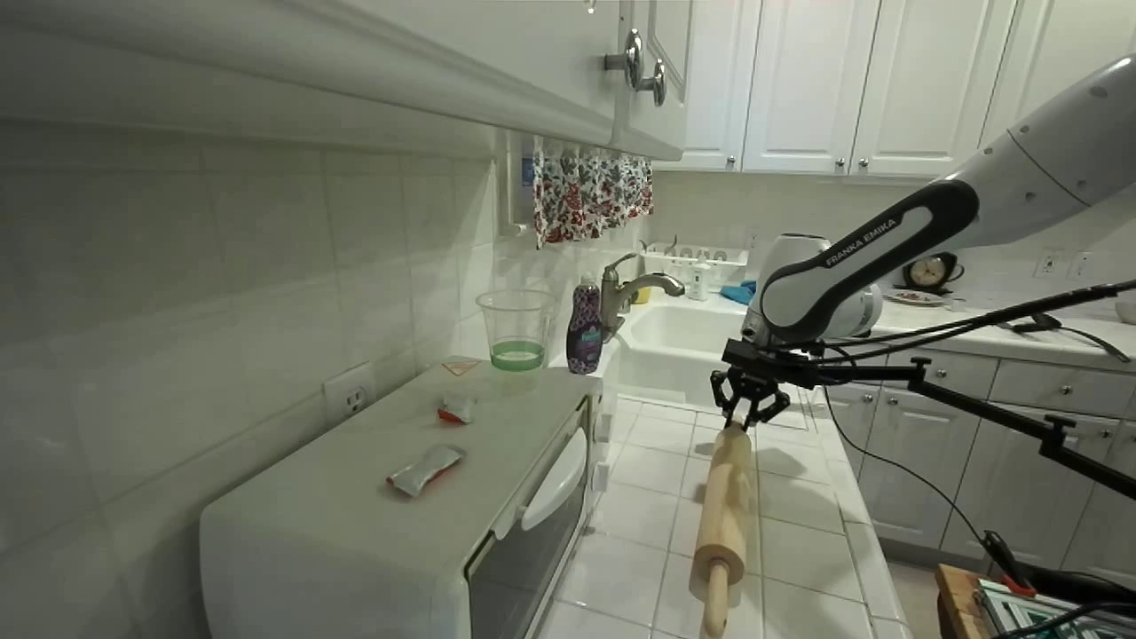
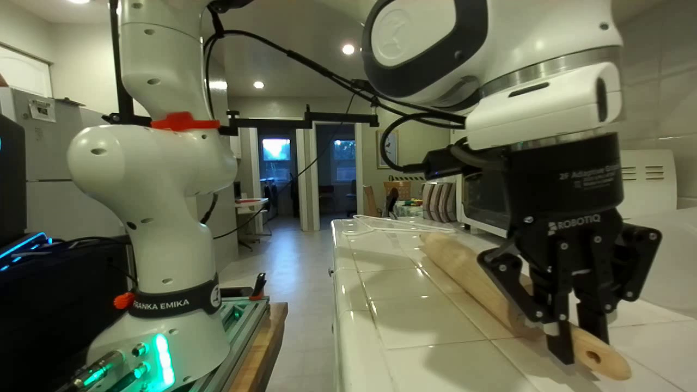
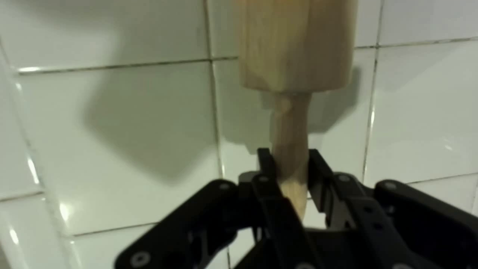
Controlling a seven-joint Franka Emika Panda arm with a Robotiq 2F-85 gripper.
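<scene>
A pale wooden rolling pin (image 1: pixel 726 500) lies lengthwise along the white tiled counter, its near handle toward the camera of exterior view 1. At the sink end, my gripper (image 1: pixel 737 422) is shut on the pin's far handle. In exterior view 2 the handle's rounded tip (image 2: pixel 604 358) pokes out past the gripper (image 2: pixel 578 340). The wrist view shows the handle (image 3: pixel 291 134) running between both fingers, with the thick barrel (image 3: pixel 298 45) ahead of them. Shadows fall beside the pin on the tiles; whether its gripped end touches the counter I cannot tell.
A white toaster oven (image 1: pixel 351 522) stands left of the pin, carrying two small packets and a clear cup (image 1: pixel 517 330). A purple soap bottle (image 1: pixel 585 328) and the sink (image 1: pixel 682 346) lie beyond. The counter's open edge (image 1: pixel 868 532) runs along the right.
</scene>
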